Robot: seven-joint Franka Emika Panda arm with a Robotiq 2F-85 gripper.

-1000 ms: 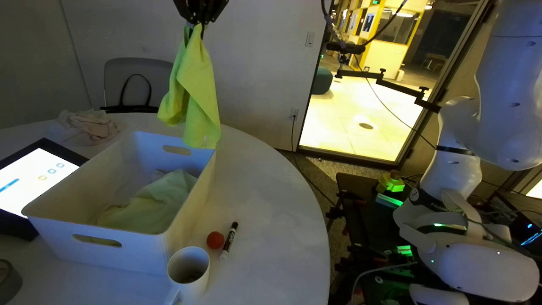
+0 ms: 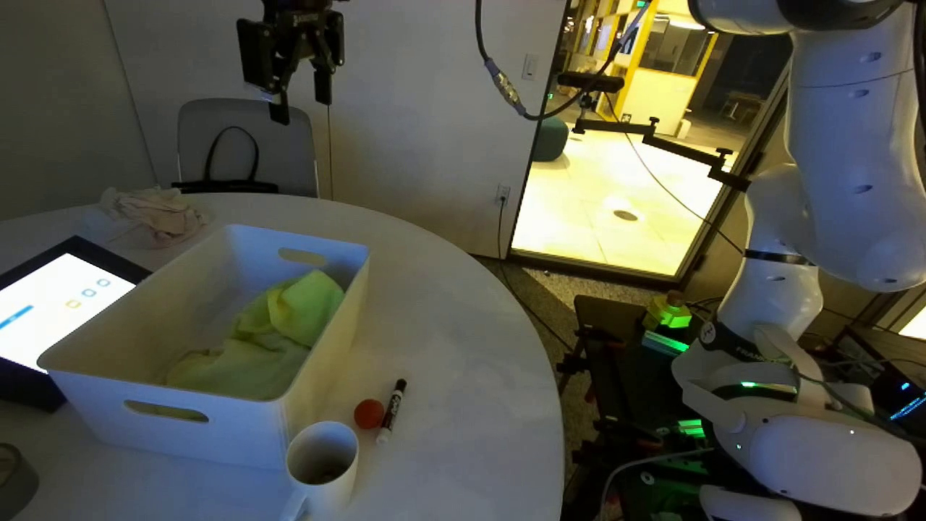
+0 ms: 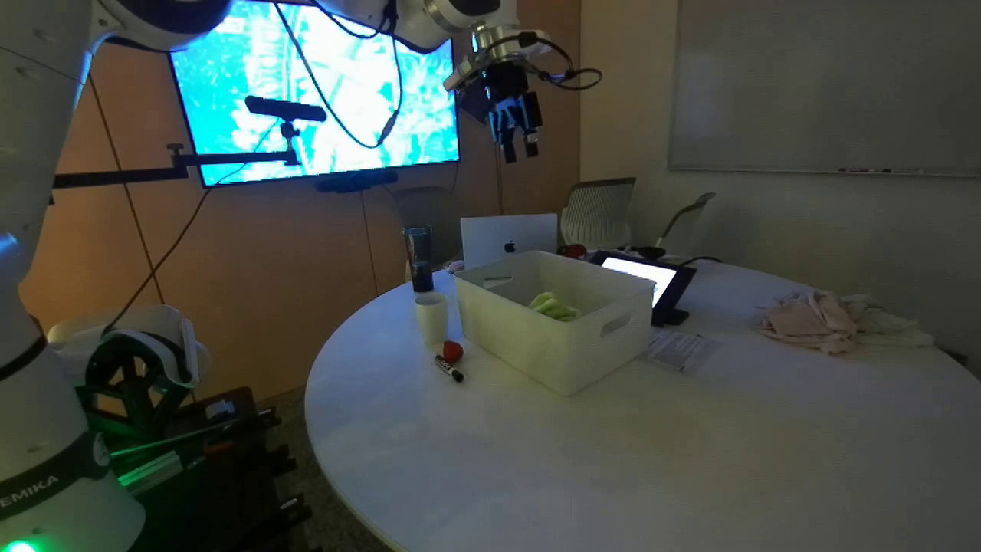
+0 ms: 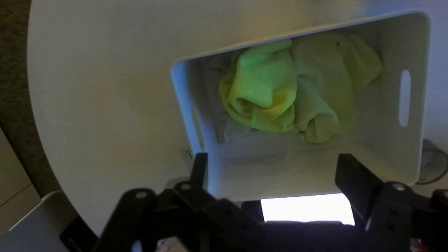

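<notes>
A bright yellow-green cloth (image 4: 264, 84) lies crumpled in the white bin (image 2: 182, 430), towards one end. Beside it in the bin rests a paler yellowish cloth (image 4: 325, 84). My gripper (image 2: 304, 100) hangs in the air above the bin area, fingers apart and empty. In the wrist view the two dark fingers (image 4: 200, 168) are spread wide, with the bin's near wall and the tablet between and beyond them. Exterior view 2 shows the gripper (image 3: 520, 152) well above the table, and only a bit of the green cloth (image 3: 553, 308) over the bin's rim.
A white mug (image 2: 323, 464), a red ball (image 2: 369, 413) and a marker (image 2: 392, 412) stand or lie beside the bin. The tablet (image 2: 61, 299) is on its other side. Pinkish cloths (image 3: 814, 322) lie farther off. Much of the round table (image 3: 644, 460) is clear.
A second ago my gripper held the yellow-green cloth hanging over the bin. Now that cloth lies in the bin, and the gripper is open, further left in exterior view 1.
</notes>
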